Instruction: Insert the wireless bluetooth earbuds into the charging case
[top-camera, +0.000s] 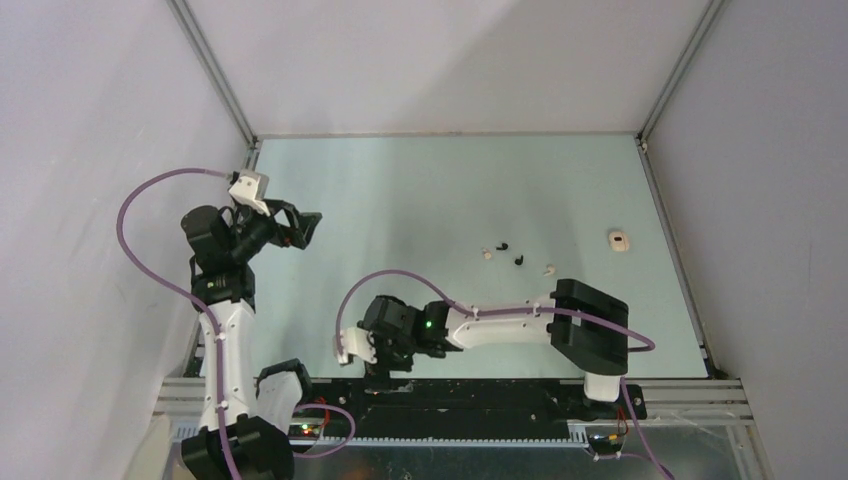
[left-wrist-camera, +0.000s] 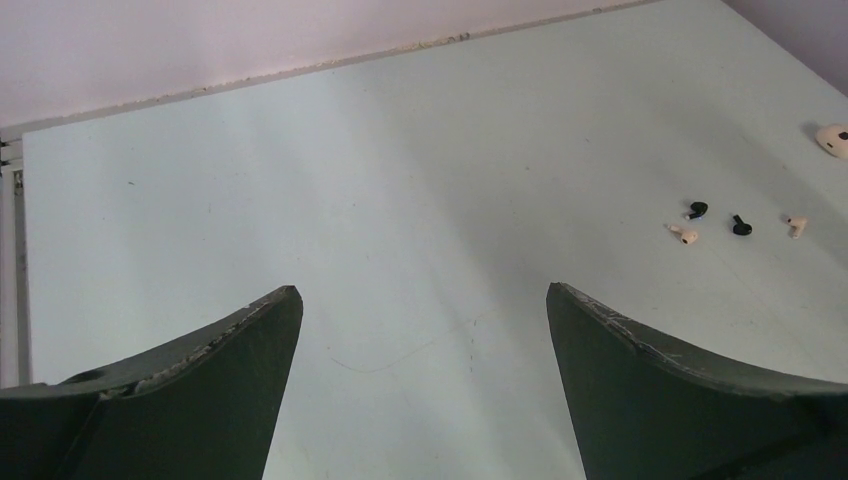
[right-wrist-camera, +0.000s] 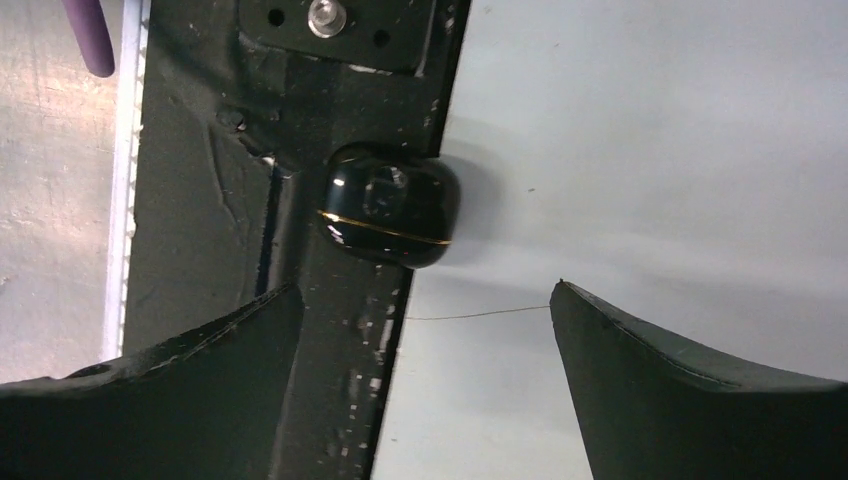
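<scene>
My right gripper is open above the table's front edge. A glossy black charging case (right-wrist-camera: 390, 205) lies beyond its fingertips in the right wrist view, lid closed, straddling the black rail and the pale tabletop. In the top view the right arm covers that case. Two black earbuds (top-camera: 502, 246) (top-camera: 519, 260) and two white ones (top-camera: 487, 254) (top-camera: 549, 269) lie loose right of the table's middle. A white case (top-camera: 618, 241) rests near the right edge. Over the left side hangs my left gripper, open and empty, far from all of them.
The pale tabletop (top-camera: 420, 190) is clear across its left and back parts. A black rail (top-camera: 470, 410) runs along the front edge. Purple cables (top-camera: 140, 260) loop beside both arms.
</scene>
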